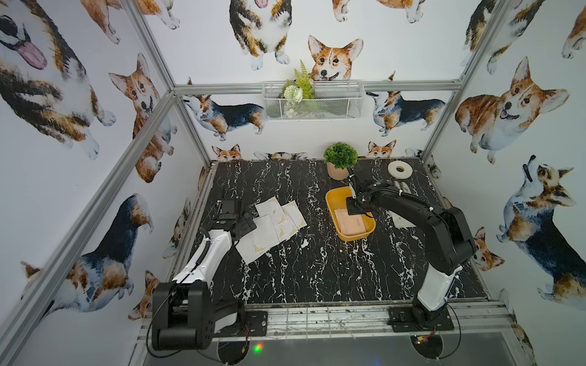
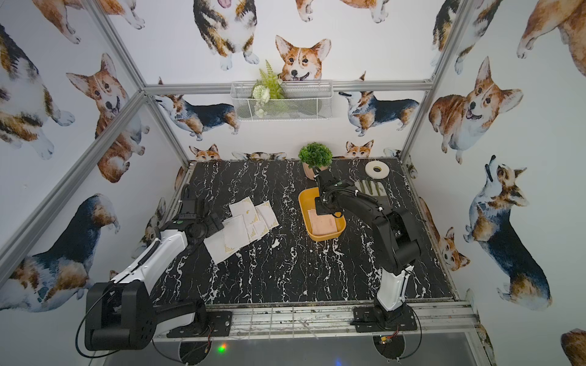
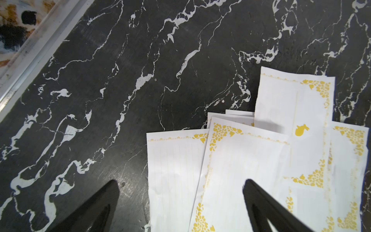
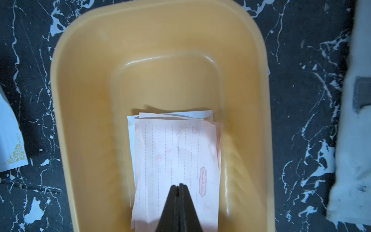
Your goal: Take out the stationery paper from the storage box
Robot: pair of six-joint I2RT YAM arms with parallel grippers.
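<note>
The yellow storage box (image 4: 170,34) holds a small stack of stationery paper, a pink lined sheet (image 4: 174,150) on top, paler sheets peeking out behind. My right gripper points down over that pink sheet, shut, with nothing visible between its fingertips. Several white sheets with yellow borders (image 3: 239,166) lie loosely overlapped on the table left of the box. Above them my left gripper stands open, its blurred fingers far apart and nothing seen held.
A potted plant (image 1: 339,157) stands behind the box, a white roll (image 1: 399,163) at back right, and a pale striped cloth-like item (image 4: 351,162) right of the box. The back left of the black marble table (image 1: 244,177) is clear.
</note>
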